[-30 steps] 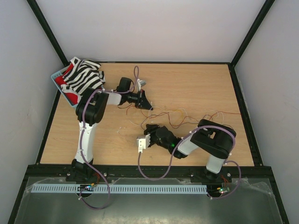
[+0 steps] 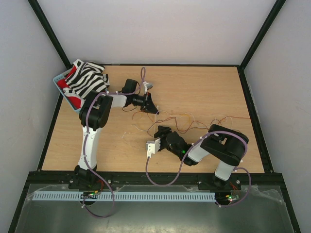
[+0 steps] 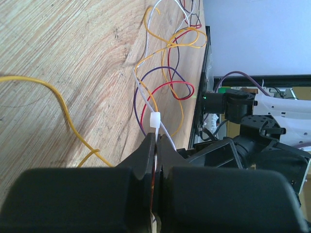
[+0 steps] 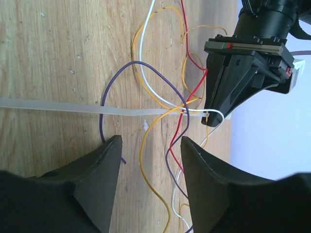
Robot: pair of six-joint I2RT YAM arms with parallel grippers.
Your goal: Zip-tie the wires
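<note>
In the left wrist view, the white zip tie head (image 3: 155, 120) sticks out just past the tips of my left gripper, which is shut on the tie. The translucent zip tie strap (image 4: 58, 105) runs across the right wrist view from the left edge to the left gripper's fingertips. Yellow wire (image 4: 144, 145), purple wire (image 4: 160, 75), white wire (image 4: 142, 46) and red wire (image 4: 186, 39) cross near the strap's held end. My right gripper stands open, nothing between its fingers; strap and wires show beyond its gap.
Loose wires (image 2: 187, 128) trail across the wooden table (image 2: 204, 92) to the right. A blue basket (image 2: 58, 77) with striped cloth sits at the back left. Both arms' tips are close together near the middle; the back right of the table is clear.
My right gripper has shifted slightly right and toward the wires over the last second, and its upper arm swung right and back. The left arm has hardly moved.
</note>
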